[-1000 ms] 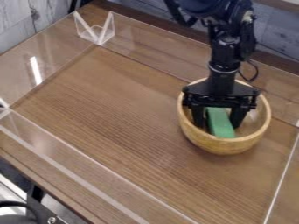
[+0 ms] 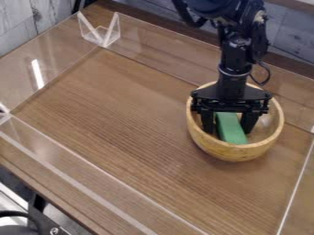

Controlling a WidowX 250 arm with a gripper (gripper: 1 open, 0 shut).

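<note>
My black gripper (image 2: 229, 108) reaches down from the top into a tan round bowl (image 2: 221, 152) on the right side of the wooden table. It is open, with its fingers spread to either side over a green object (image 2: 230, 131) lying inside the bowl. Whether the fingers touch that object is unclear, and the bowl's interior is partly hidden by the gripper.
The wooden table (image 2: 105, 138) is largely clear to the left and front. A clear plastic item (image 2: 101, 29) stands at the back left. A wall edge runs along the back, and a dark round shape (image 2: 18, 223) shows at the bottom left.
The gripper and bowl have stayed in place; little differs.
</note>
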